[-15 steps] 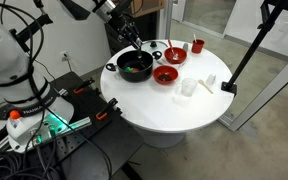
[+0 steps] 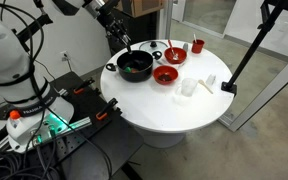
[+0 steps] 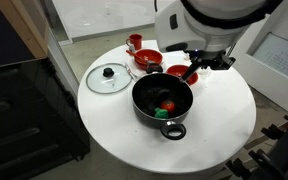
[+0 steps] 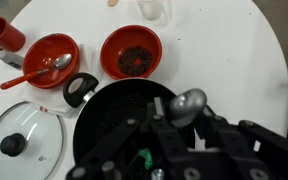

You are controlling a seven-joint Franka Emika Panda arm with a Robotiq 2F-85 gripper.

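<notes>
A black pot (image 2: 135, 67) stands on the white round table, with a red item (image 3: 168, 105) and a green item (image 3: 161, 114) inside. My gripper (image 2: 126, 47) is above the pot's rim. In the wrist view a shiny rounded metal piece (image 4: 187, 106), the end of a utensil's black handle, shows just beyond the dark fingers, over the pot's edge. The gripper appears shut on this utensil; the rest of its handle is hidden among the fingers. A red bowl (image 4: 131, 52) with dark grains stands beside the pot.
A second red bowl (image 4: 52, 55) holds a red-handled spoon (image 4: 29, 77). A red mug (image 4: 4, 35) stands near it. The glass lid (image 4: 24, 140) lies left of the pot in the wrist view. Clear cups (image 2: 189, 86) stand at the right; the table's front (image 2: 169, 120) is clear.
My gripper has moved left in exterior view 1, over the pot's back edge. The pot, bowls and other things have stayed in place.
</notes>
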